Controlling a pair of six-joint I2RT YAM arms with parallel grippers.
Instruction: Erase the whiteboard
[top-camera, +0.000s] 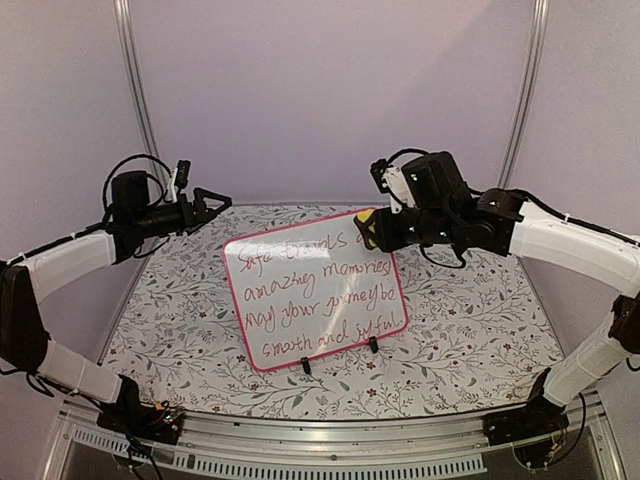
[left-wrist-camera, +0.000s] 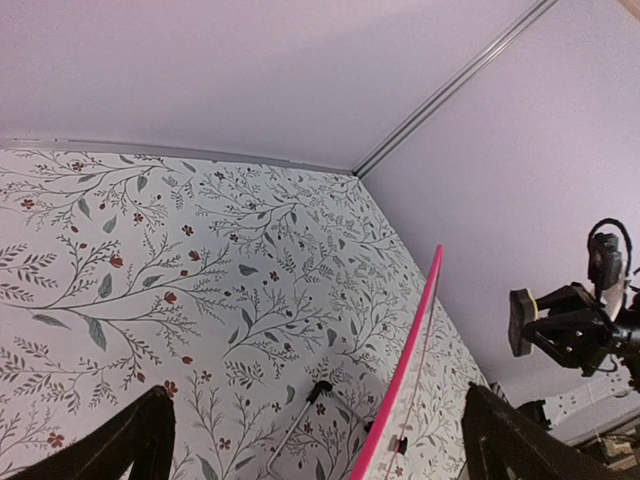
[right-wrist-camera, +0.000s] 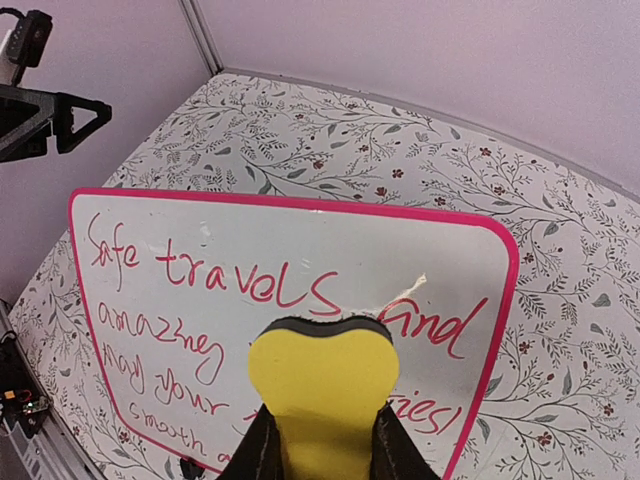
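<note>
A white board (top-camera: 310, 327) with a pink rim stands tilted on the table, bearing several lines of red handwriting. Its text still shows in the right wrist view, partly covered by a yellow eraser (right-wrist-camera: 325, 385) with a dark pad edge. My right gripper is shut on that eraser. From above, the right gripper (top-camera: 372, 230) hides part of the board's upper right corner; contact between eraser and board cannot be told. Far to the left, my left gripper (top-camera: 215, 205) hangs open and empty, above the table and clear of the board.
Black feet (top-camera: 306, 366) hold up the board's lower edge. The flower-patterned table (top-camera: 470, 350) is bare on both sides of the board. Pale walls (top-camera: 330, 100) enclose the back and sides.
</note>
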